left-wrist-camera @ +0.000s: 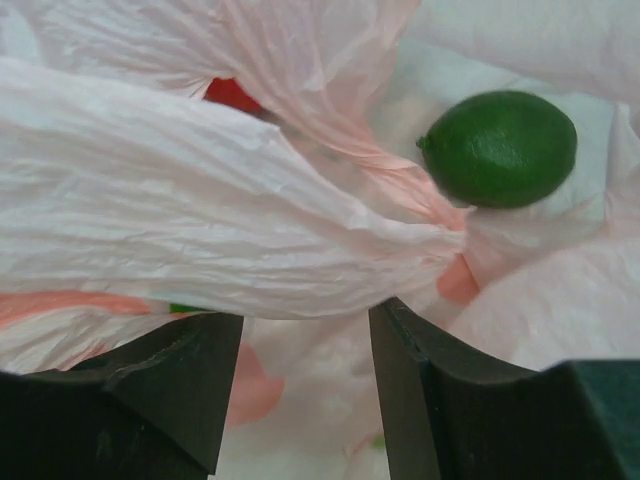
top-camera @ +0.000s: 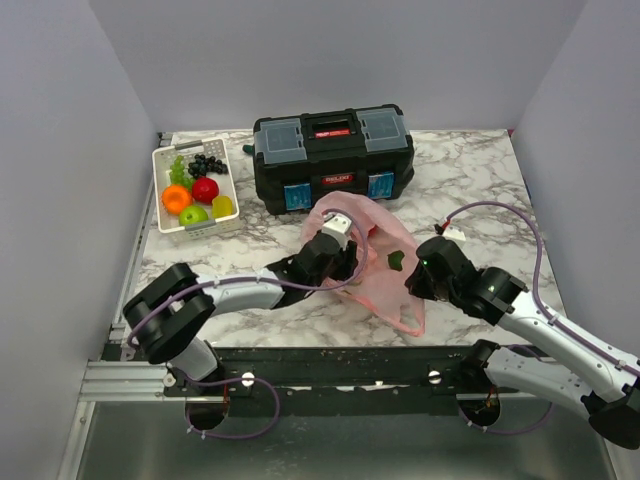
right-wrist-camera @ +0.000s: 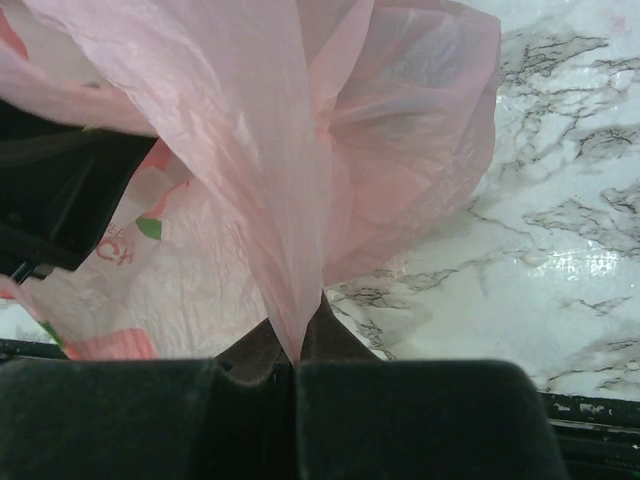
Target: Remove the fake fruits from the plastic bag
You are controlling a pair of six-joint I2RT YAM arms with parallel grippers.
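Observation:
The pink plastic bag [top-camera: 380,290] lies on the marble table below the toolbox. My left gripper is part open inside it, under a fold of film; whether film is between its fingers is unclear. A green fruit [left-wrist-camera: 500,150] lies in the bag at upper right of the left wrist view, and a red item [left-wrist-camera: 231,93] shows partly behind the film. My right gripper is shut at the bag's right part, with a thin pink strand of film running into its fingertips.
A white basket [top-camera: 165,220] of fruits stands at the back left. The black toolbox [top-camera: 335,160] occupies the back centre. Bare table [top-camera: 465,160] shows at the back right and front left.

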